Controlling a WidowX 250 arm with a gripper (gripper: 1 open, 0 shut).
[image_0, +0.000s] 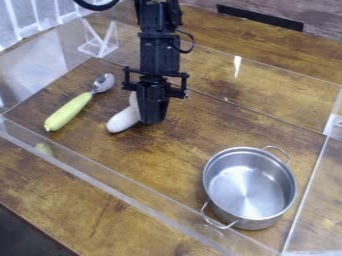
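Note:
The black gripper (150, 100) hangs low over the wooden board, just left of centre, at a white oblong object (124, 118) that lies tilted beneath it. Its fingertips are dark and overlap that object, so whether they are closed on it is hard to tell. To the left lies a silver spoon-like utensil (102, 82) with a thick yellow-green handle. A steel pot (247, 185) with two handles sits at the front right.
Clear low walls edge the work area. A white wire or plastic piece (96, 42) stands at the back left. The middle and back right of the board are clear.

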